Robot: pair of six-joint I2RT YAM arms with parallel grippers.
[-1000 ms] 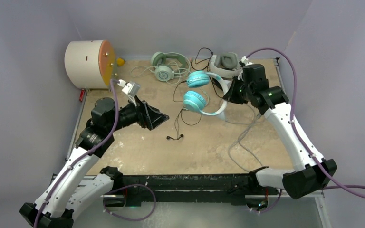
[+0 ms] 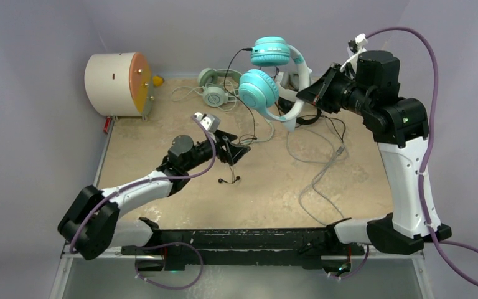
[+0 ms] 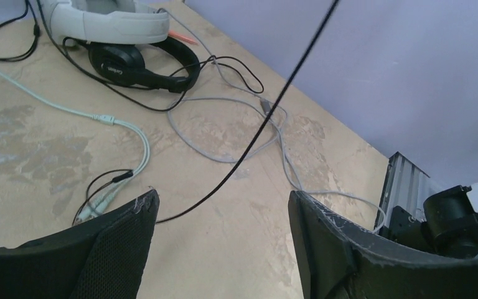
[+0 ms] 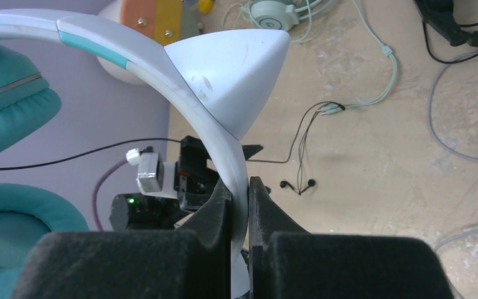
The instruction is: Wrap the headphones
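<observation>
Turquoise-and-white headphones [image 2: 258, 89] hang high above the table, their white headband clamped in my right gripper [image 2: 305, 98]. In the right wrist view the band [image 4: 190, 103] passes between the shut fingers, with the ear cups off to the left. From one cup a thin black cable [image 2: 248, 111] drops toward the table. My left gripper [image 2: 241, 150] is low over the table and open. In the left wrist view the black cable [image 3: 249, 146] slants between its fingers, not visibly gripped. Black earbuds [image 2: 229, 180] lie on the table just in front.
Green headphones [image 2: 215, 94] lie at the back, with white headphones [image 3: 109, 25] and black headphones [image 3: 118, 65] further right. A grey cable [image 2: 314, 187] lies across the right side. A white drum [image 2: 115, 85] stands back left. The front left tabletop is clear.
My right gripper has risen and moved back and slightly right with the turquoise headphones, drawing out their cable. My left gripper has moved right and lower, toward the cable.
</observation>
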